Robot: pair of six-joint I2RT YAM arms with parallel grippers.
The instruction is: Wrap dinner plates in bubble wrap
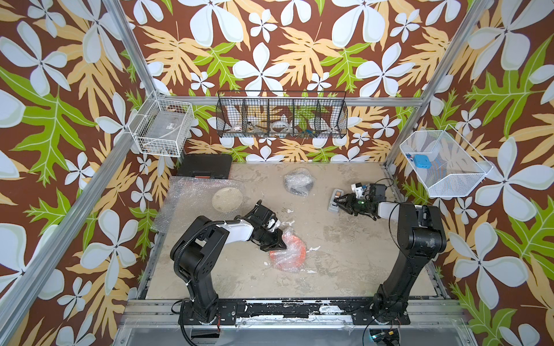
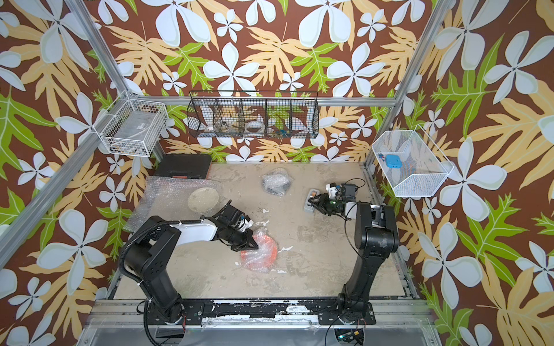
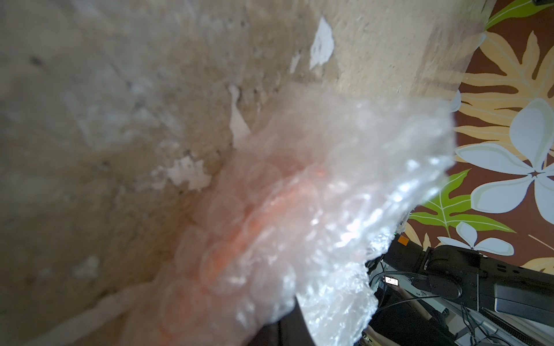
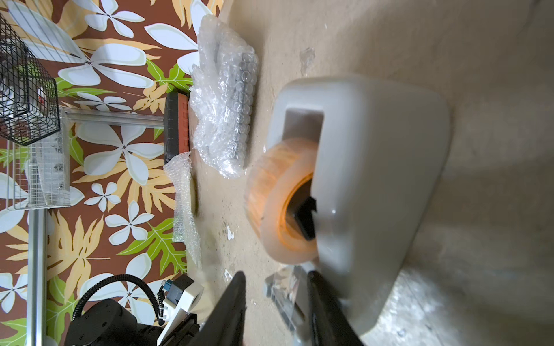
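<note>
A red plate in bubble wrap lies near the front middle of the table. My left gripper is shut at its upper left edge, and in the left wrist view the clear wrap covers most of the fingers. Whether a fold of it is pinched is hidden. To the right stands a grey tape dispenser with an orange-cored tape roll. My right gripper is part open at the dispenser's cutter end, its fingers on either side of the tape's clear end.
A cream plate rests on a flat bubble wrap sheet at the left. A wrapped bundle sits at the back middle, and a black case at the back left. The front right of the table is bare.
</note>
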